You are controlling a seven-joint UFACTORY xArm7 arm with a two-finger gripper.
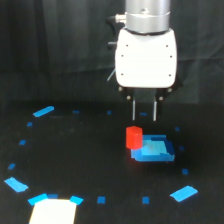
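Note:
A red block (134,138) stands upright at the left end of a small blue tray (169,156), overlapping it in the view; whether it rests inside or in front of the tray cannot be told. Over the block and tray hangs my gripper (144,112), pointing down, its two thin fingers spread apart with nothing visible between them. In the picture its fingertips end a little above the block's top; the depth between them is unclear.
On the dark table lie several blue tape marks, including strips at the left (16,184) and right (184,193). A pale square (53,211) sits at the front left. Much of the left side is clear.

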